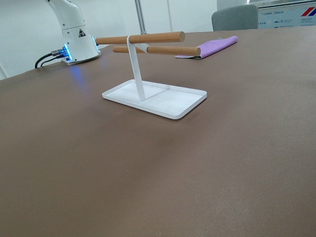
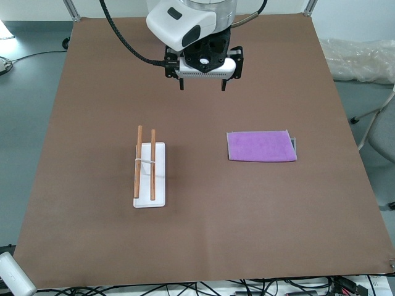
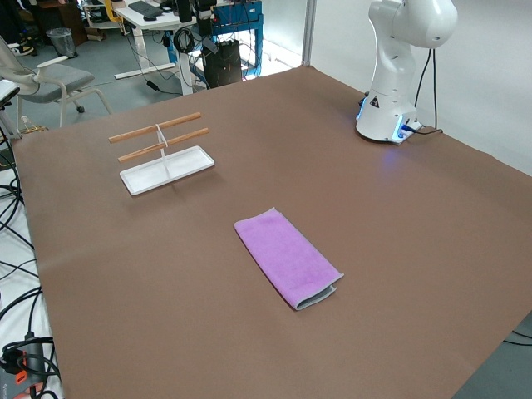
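Observation:
A folded purple cloth with grey edging (image 2: 259,146) (image 1: 215,45) (image 3: 287,258) lies flat on the brown table. A white-based stand (image 2: 159,179) (image 1: 172,103) (image 3: 179,165) with two wooden bars (image 2: 138,160) (image 1: 155,37) (image 3: 154,126) stands upright to the cloth's left in the left view. My gripper (image 2: 202,84) is high in the left view, above and apart from both, its two black fingers spread wide, open, with nothing visible between them.
The brown table (image 2: 203,228) is otherwise clear. The robot base (image 1: 81,49) (image 3: 386,116) sits at its edge. Cables (image 3: 25,357) run along another edge, and a grey chair (image 2: 386,129) stands beside the table.

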